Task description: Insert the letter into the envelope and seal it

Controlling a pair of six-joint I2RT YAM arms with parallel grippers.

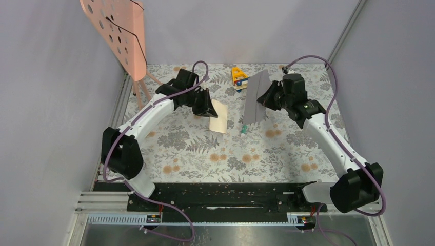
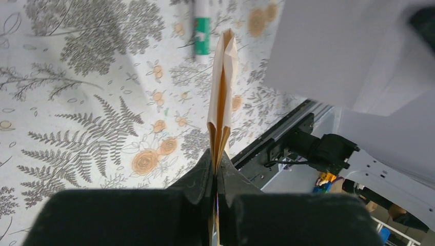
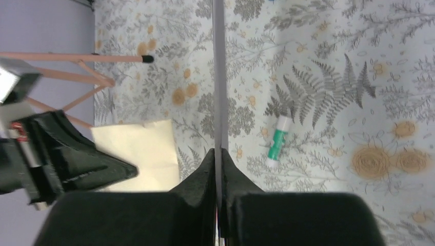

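A folded cream letter [image 1: 219, 117] is pinched in my left gripper [image 1: 214, 116], shut on it. In the left wrist view the folded paper [image 2: 220, 97] stands edge-on out of the fingers, its layers slightly parted. My right gripper [image 1: 261, 101] is shut on the grey envelope [image 1: 255, 100], which it holds raised over the table. From the right wrist the envelope [image 3: 219, 77] shows only as a thin edge, so its opening is hidden. Letter and envelope are apart, with a gap between them. A green and white glue stick [image 3: 277, 141] lies on the table below.
A yellow, blue and red toy [image 1: 239, 78] sits at the back middle of the table. The pink easel-like stand [image 1: 123, 38] rises at the back left, its legs near the left arm. The front of the flowered tabletop [image 1: 231, 164] is clear.
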